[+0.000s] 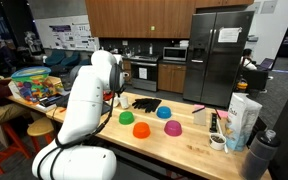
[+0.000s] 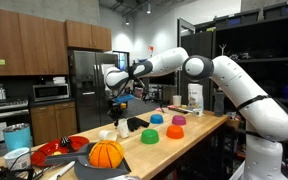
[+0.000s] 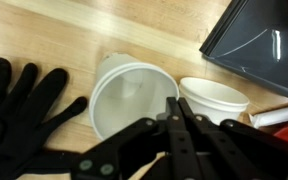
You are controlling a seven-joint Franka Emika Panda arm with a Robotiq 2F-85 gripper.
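Note:
In the wrist view a white cup [image 3: 134, 97] is seen from above, its open mouth toward the camera. The dark fingers of my gripper overlap its right rim. Those fingertips are together and nothing shows between them; whether they touch the rim I cannot tell. A second white cup [image 3: 213, 97] lies just right of the first. Exterior view 1 shows a small white cup [image 1: 124, 101] just left of the black gloves, below the end of my arm. In exterior view 2 a white cup [image 2: 122, 128] is near the middle of the table.
Black gloves [image 3: 19, 115] lie left of the cup, and a dark tray [image 3: 259, 40] is at upper right. Green [image 1: 125, 117], orange [image 1: 141, 130], blue [image 1: 164, 113] and magenta [image 1: 173, 131] bowls dot the table. Bare wood [image 1: 184, 155] lies toward the front.

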